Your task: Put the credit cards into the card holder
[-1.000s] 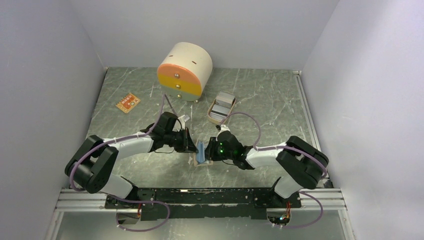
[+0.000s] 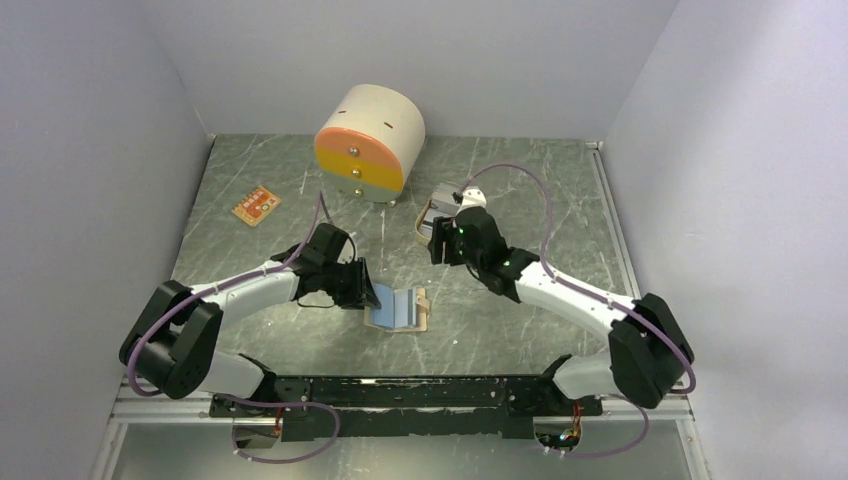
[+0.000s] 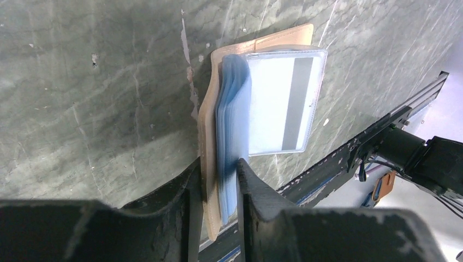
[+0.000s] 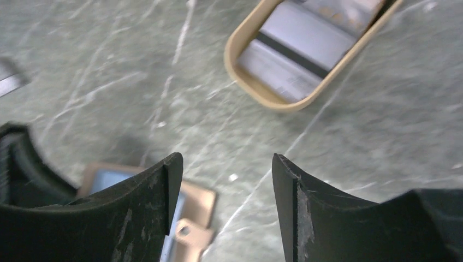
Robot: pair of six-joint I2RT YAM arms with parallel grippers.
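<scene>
The card holder [image 2: 420, 320] lies open on the table, its blue sleeves [image 3: 233, 109] bunched upright and a clear sleeve [image 3: 275, 103] with a card flat beside them. My left gripper is at the blue sleeves and beige cover, fingers part open around their edge; whether it grips them is unclear. My right gripper stands open, empty, over the table near a beige box [image 4: 243, 79] of cards.
A striped drawer cabinet [image 2: 370, 140] stands at the back, an orange card [image 2: 256, 206] lies at the left, and the table's right side is clear.
My right gripper has moved away from the holder, back toward the card box. My left gripper has shifted slightly left, and the holder's pages lie more spread.
</scene>
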